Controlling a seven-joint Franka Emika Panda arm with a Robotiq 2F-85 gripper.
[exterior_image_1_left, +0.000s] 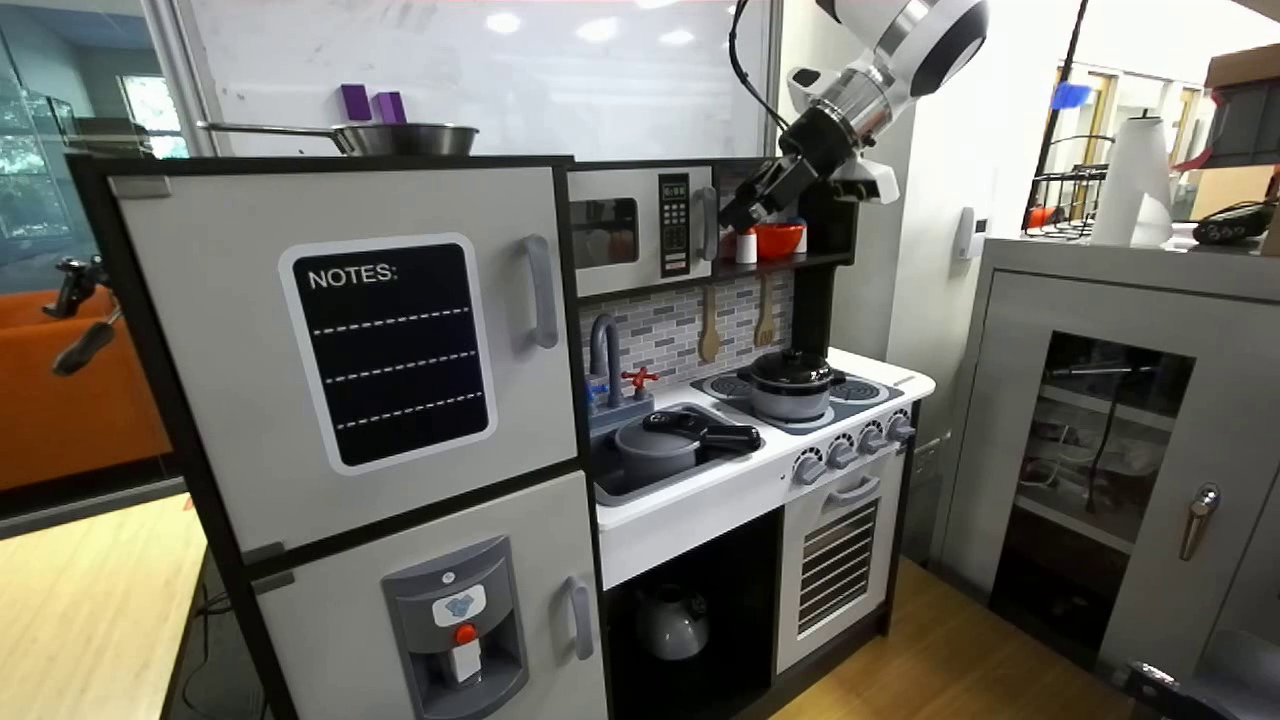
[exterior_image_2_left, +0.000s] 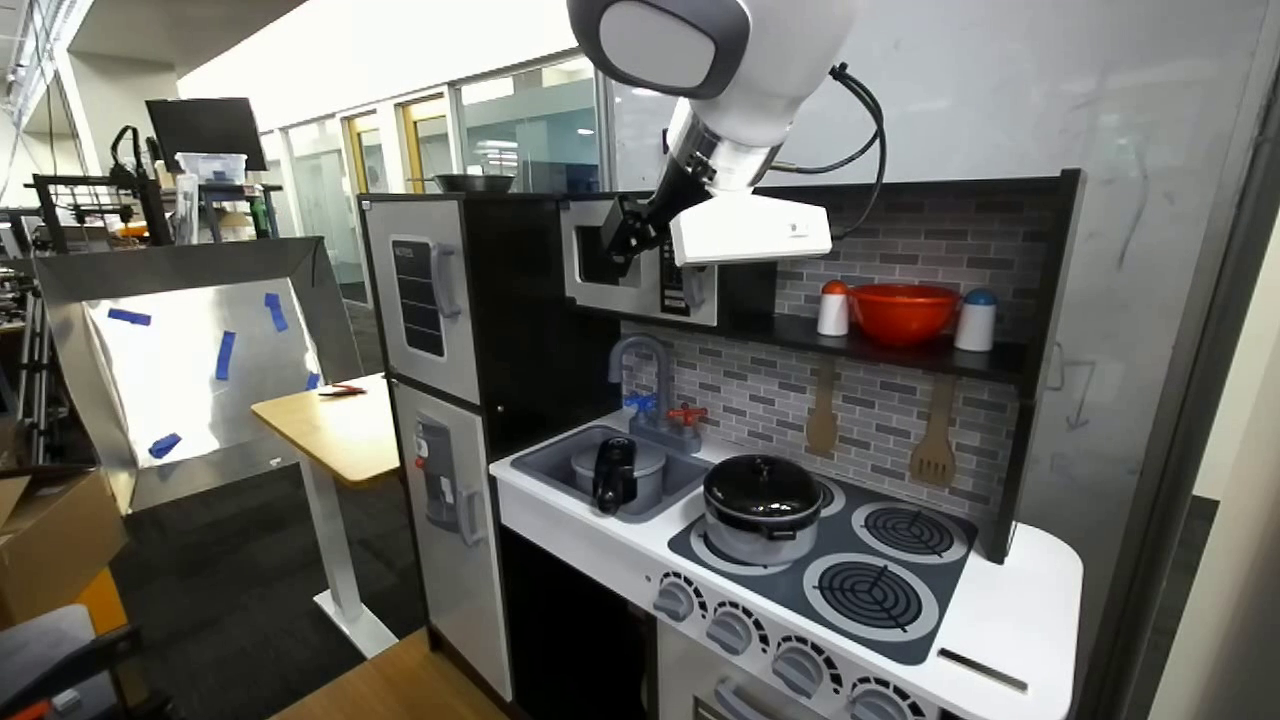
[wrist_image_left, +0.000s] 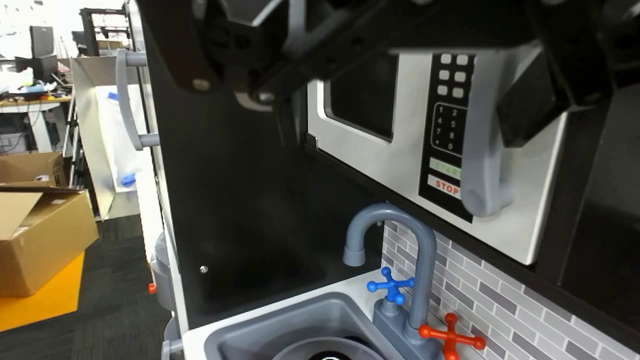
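The toy microwave (wrist_image_left: 396, 153) has its door closed, and its grey handle (wrist_image_left: 483, 138) stands upright at the right of the keypad. In the wrist view my gripper spans the microwave front with its fingers wide apart. The right fingertip (wrist_image_left: 531, 105) is close beside the handle; whether they touch cannot be made out. The left finger is dark and blends into the black panel. From the side, my gripper (exterior_image_1_left: 738, 218) is at the microwave's right edge, near the handle (exterior_image_1_left: 709, 224). The other exterior view shows the gripper (exterior_image_2_left: 618, 240) in front of the microwave.
Right of the microwave, a shelf holds a red bowl (exterior_image_2_left: 906, 314) and two shakers. Below are the faucet (wrist_image_left: 390, 219), a pan (exterior_image_1_left: 657, 446) in the sink and a lidded pot (exterior_image_2_left: 764, 510) on the stove. The fridge (exterior_image_1_left: 216, 360) stands to the left.
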